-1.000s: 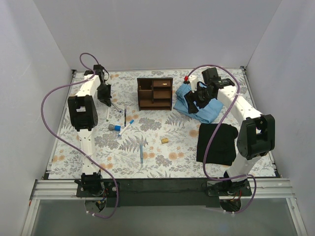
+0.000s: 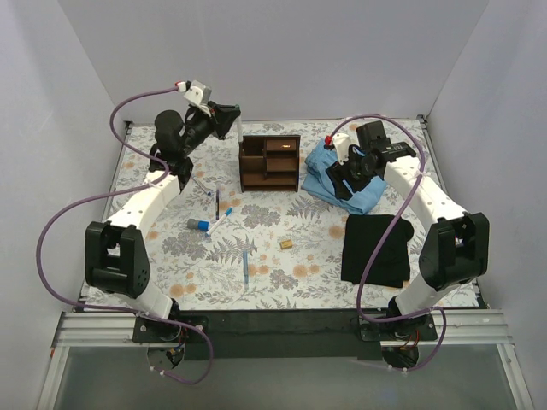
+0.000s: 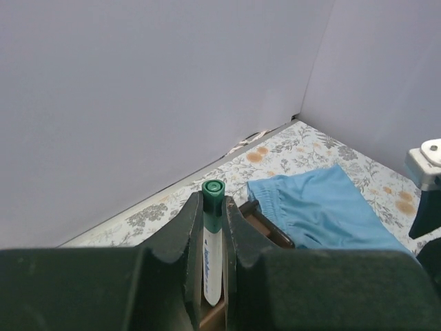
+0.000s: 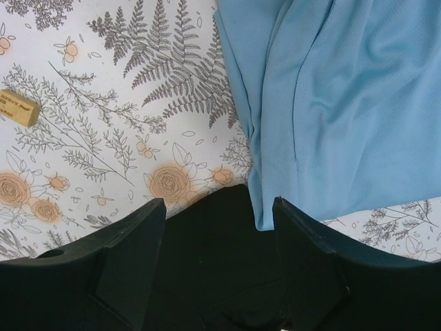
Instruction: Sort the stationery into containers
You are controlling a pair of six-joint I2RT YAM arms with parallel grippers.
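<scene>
My left gripper [image 2: 224,120] is raised at the left end of the wooden organizer [image 2: 269,179], shut on an upright white marker [image 3: 212,262] with a green top. My right gripper hangs open above the blue cloth [image 4: 344,103] and black cloth [image 4: 207,262]. On the table's left and middle lie a blue-capped glue stick [image 2: 197,225], a white marker with blue cap [image 2: 220,222], a dark pen [image 2: 217,205], a blue pen [image 2: 245,268], a slim item [image 2: 203,186] and a yellow eraser [image 4: 17,107].
The floral table [image 2: 299,256] is clear around the eraser. Folded blue and black cloths fill much of the right side. Grey walls close in the back and both sides.
My left arm has risen and swung rightward from the left of the table to the organizer, carrying the marker. The right arm has shifted slightly.
</scene>
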